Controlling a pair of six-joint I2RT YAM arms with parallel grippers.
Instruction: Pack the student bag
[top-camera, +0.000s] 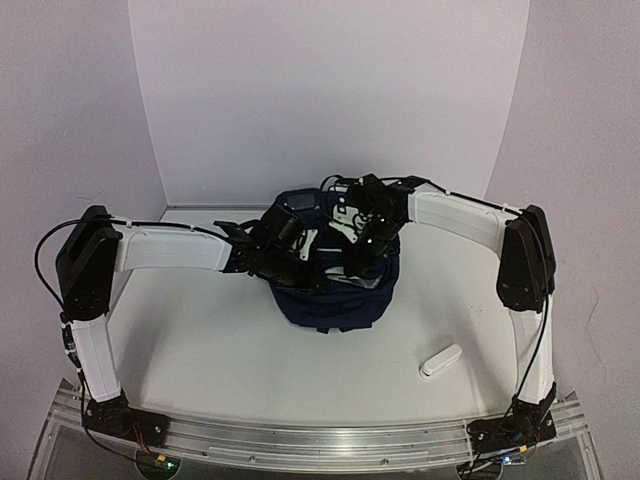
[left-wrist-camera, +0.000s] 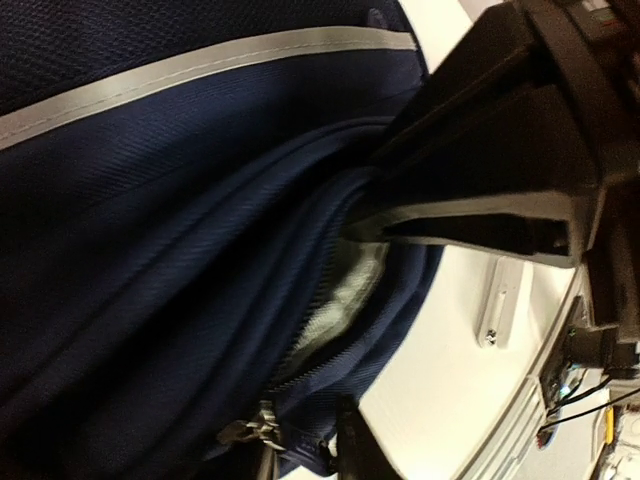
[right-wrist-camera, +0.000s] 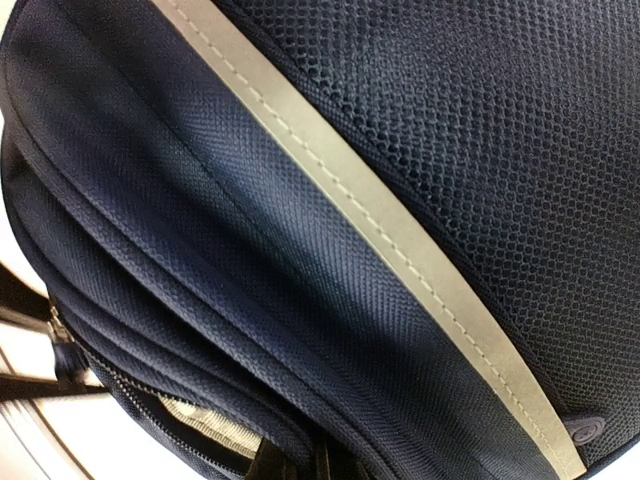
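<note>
A navy backpack (top-camera: 330, 310) lies mid-table under both grippers. Its front zip is partly open, showing pale lining (left-wrist-camera: 340, 300); a grey reflective strip (right-wrist-camera: 370, 230) crosses above it. The zip puller (left-wrist-camera: 250, 430) is at the lower end of the opening, right by my left gripper (top-camera: 310, 275), whose fingertips barely show at the bottom edge; their grip is unclear. My right gripper (top-camera: 355, 265) reaches into the folds at the other end of the opening; whether it is shut on fabric is hidden.
A white oblong case (top-camera: 441, 361) lies on the table at front right. The table is clear left and right of the bag, and walls stand at the back and sides.
</note>
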